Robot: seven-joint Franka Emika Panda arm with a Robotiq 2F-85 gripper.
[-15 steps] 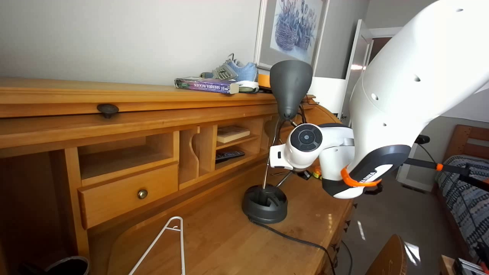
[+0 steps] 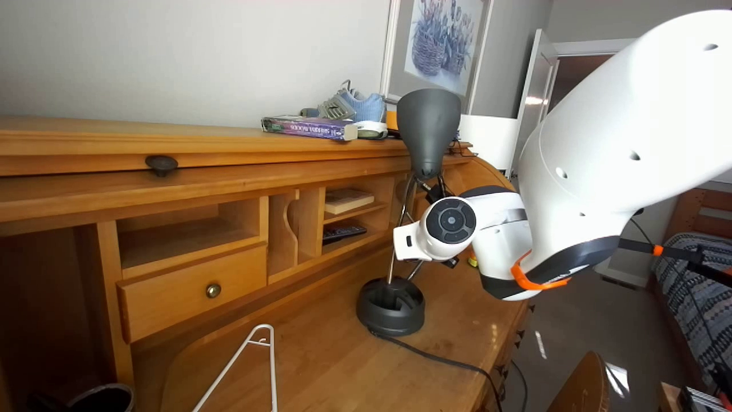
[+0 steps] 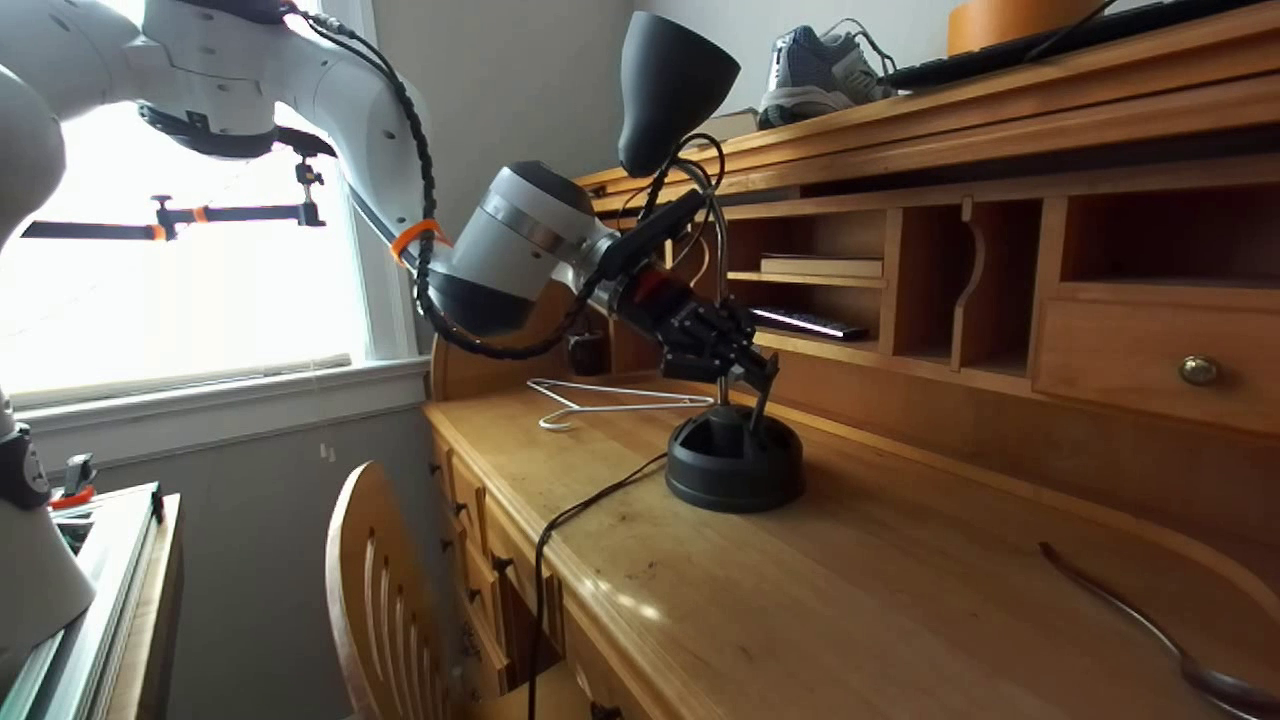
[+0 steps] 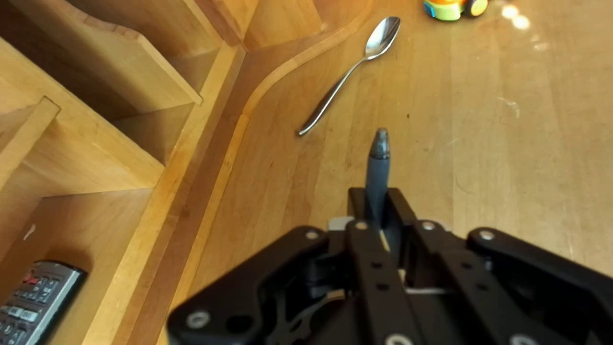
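Observation:
My gripper is shut on a slim dark grey pen. In the wrist view, the pen's tapered, shiny end sticks out beyond the fingers. Exterior view 2 shows the pen slanting down to the black lamp base, its lower part at the base's open compartments. How deep it sits there I cannot tell. The lamp base stands on the desk, with a thin metal stem and a dark cone shade above. In exterior view 1 the arm hides the fingers.
A spoon and a small toy lie on the desk. Behind the lamp, a remote rests in a cubby. A white hanger lies toward the window side. The lamp's cord runs over the desk edge.
In exterior view 1, the arm's wrist has moved slightly left and down. The lamp, base and shade together, has also shifted a little left.

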